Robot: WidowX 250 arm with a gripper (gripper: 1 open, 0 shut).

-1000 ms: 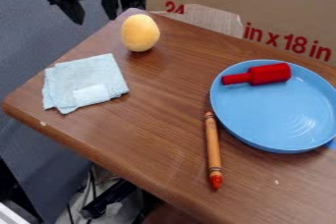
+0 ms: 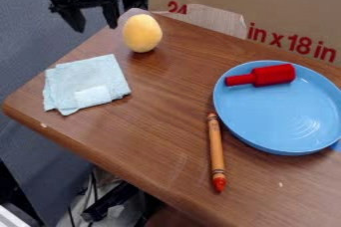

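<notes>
My dark gripper (image 2: 92,10) hangs at the top left, beyond the table's back-left edge, with its fingers spread and nothing visible between them. To its right on the table stands a yellow oval object (image 2: 142,32). A folded pale blue cloth (image 2: 83,82) lies on the left of the table. On the right, a blue plate (image 2: 277,121) holds a red cylindrical object with a narrower handle (image 2: 269,75). An orange crayon (image 2: 216,151) lies left of the plate, red tip toward the front.
A cardboard box (image 2: 260,7) stands along the back. The middle of the wooden table (image 2: 160,141) is bare. Its left edge drops to a grey floor with black equipment below.
My gripper has shifted slightly at the top left, with a change in its angle. The objects on the table have not moved.
</notes>
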